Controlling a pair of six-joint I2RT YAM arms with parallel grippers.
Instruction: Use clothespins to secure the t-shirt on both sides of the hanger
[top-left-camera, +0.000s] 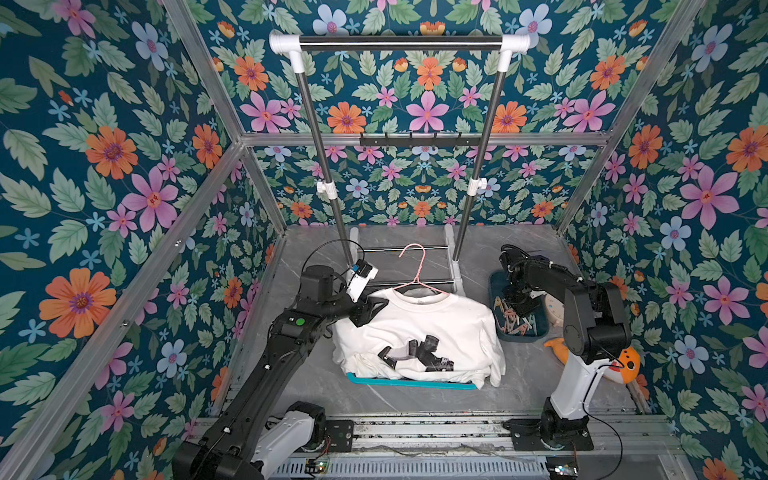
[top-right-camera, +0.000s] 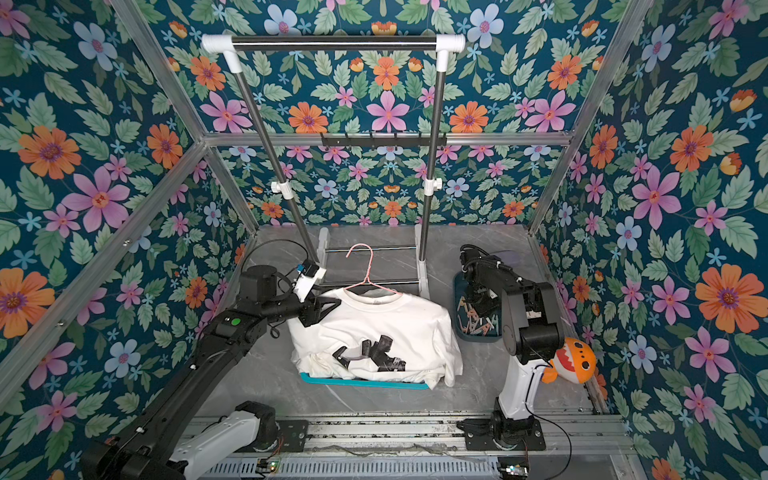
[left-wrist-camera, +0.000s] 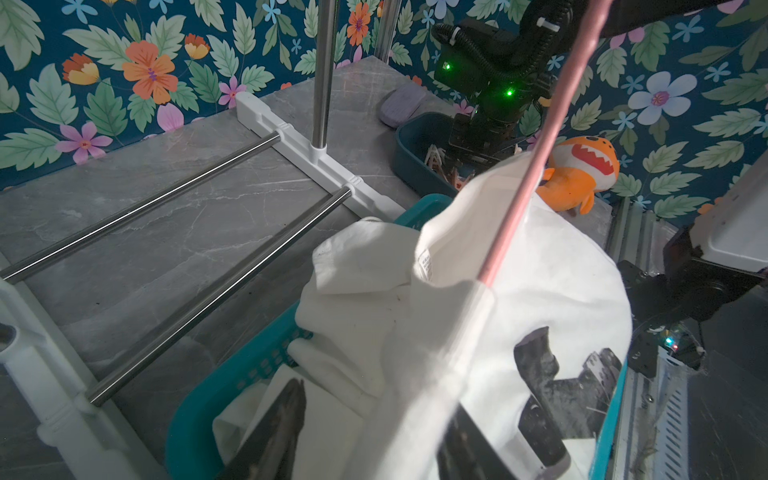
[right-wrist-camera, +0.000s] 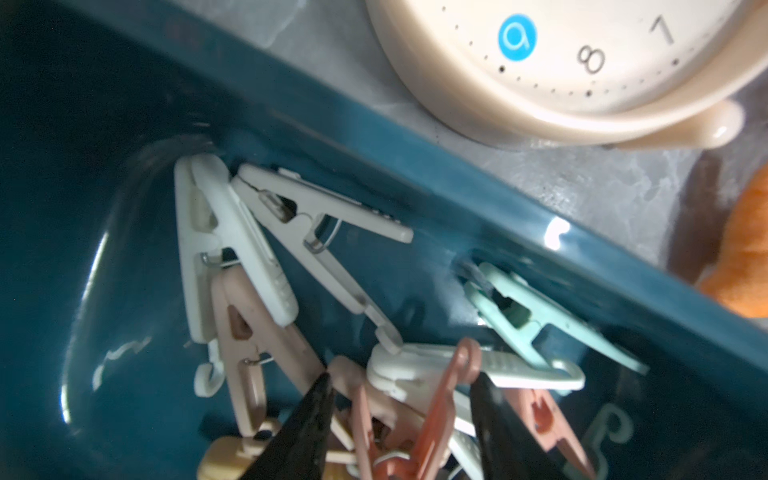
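The white t-shirt (top-left-camera: 424, 328) lies on a teal basket with a pink hanger (top-left-camera: 417, 264) in its collar. My left gripper is shut on the shirt's shoulder, around the hanger's end. My right gripper is inside the dark teal bin (right-wrist-camera: 144, 64) of clothespins, part open, its fingers either side of a pink clothespin (right-wrist-camera: 440, 408); whether it touches it I cannot tell. Pale, mint, pink and yellow clothespins lie around it.
A metal rack (top-left-camera: 400, 41) stands behind the shirt. Right of the bin are a beige clock (right-wrist-camera: 560, 104) and an orange plush toy (top-right-camera: 576, 360).
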